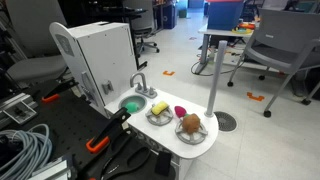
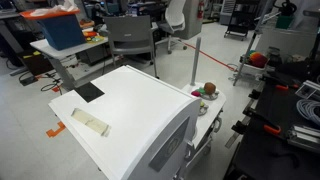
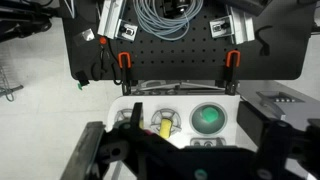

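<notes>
My gripper stands open at the bottom of the wrist view, its dark fingers spread apart with nothing held between them. Beyond it is a white toy kitchen counter (image 1: 192,150). A small green item (image 1: 131,103) sits in its round sink, and also shows as a green disc (image 3: 208,120) from above. On the counter, a yellow item (image 1: 158,109) rests on one burner, and a round brown item (image 1: 190,123) on another. A small pink item (image 1: 180,111) lies between them. The gripper partly hides the burners in the wrist view.
A faucet (image 1: 143,84) rises behind the sink and a white post (image 1: 218,75) stands at the counter's edge. The black table (image 3: 190,60) holds coiled cable (image 3: 165,18) and orange-handled clamps (image 3: 232,62). Small orange marks lie on the floor.
</notes>
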